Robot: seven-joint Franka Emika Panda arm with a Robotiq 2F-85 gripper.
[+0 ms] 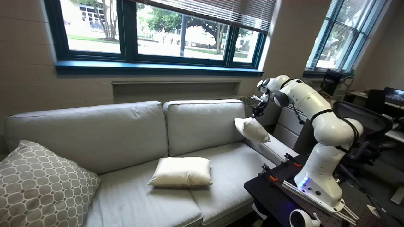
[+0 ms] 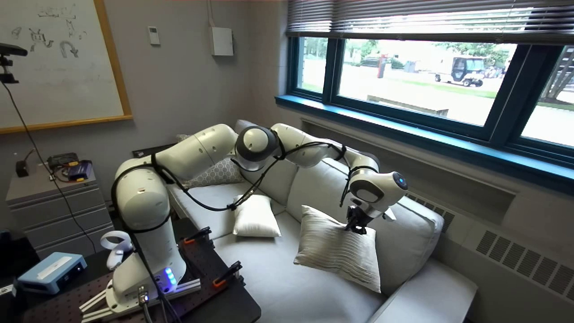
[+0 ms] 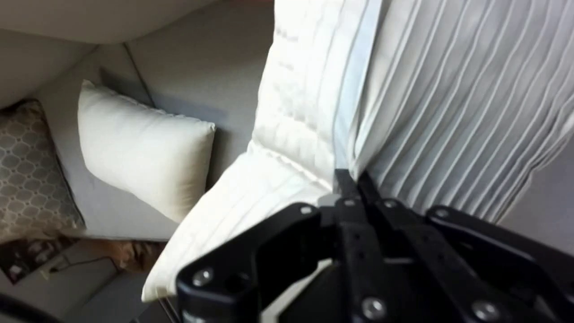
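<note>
A white pleated pillow [image 2: 336, 247] hangs from my gripper [image 2: 356, 229] at the right end of the sofa. In the wrist view the black fingers [image 3: 344, 185] of the gripper are shut, with a fold of the pleated cloth pinched between their tips. The same pillow [image 1: 252, 130] shows in exterior view 1, tilted and held above the seat near the right armrest. A smaller plain white pillow [image 1: 181, 172] lies flat around the middle of the seat, apart from the gripper.
At the sofa's far left leans a grey patterned cushion [image 1: 45, 185]. The right seat cushion [image 1: 223, 159] is partly covered by the smaller plain white pillow. A black table [image 1: 272, 193] carrying the arm's base and orange-marked clamps [image 1: 270, 176] stands close to the sofa's right front.
</note>
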